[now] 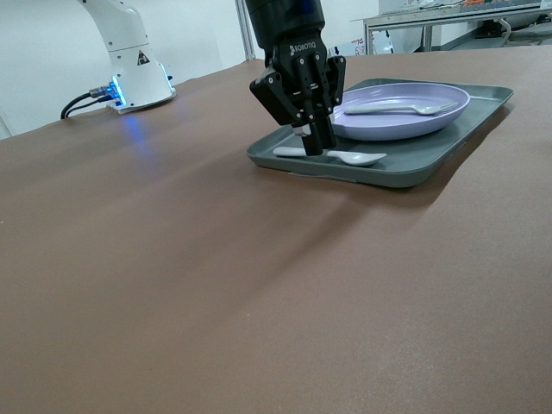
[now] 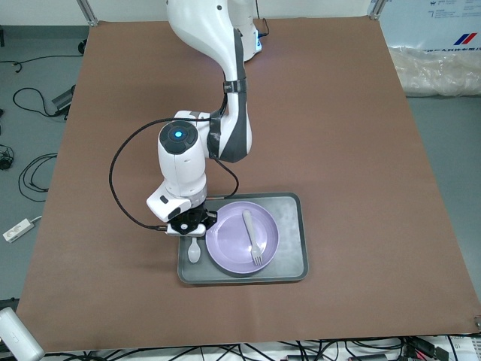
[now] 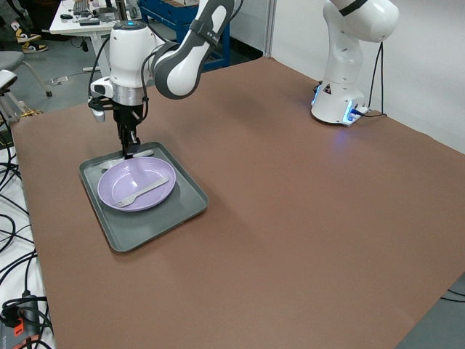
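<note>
A white spoon lies on the grey tray, beside the purple plate. A white fork rests on the plate. My black gripper is low over the tray at the spoon's handle, next to the plate. In the left view it is mostly hidden under the wrist. I cannot tell whether its fingers are open or closed on the handle.
The brown table is clear around the tray. My white arm base stands at the table's edge. Cables and equipment lie off the table.
</note>
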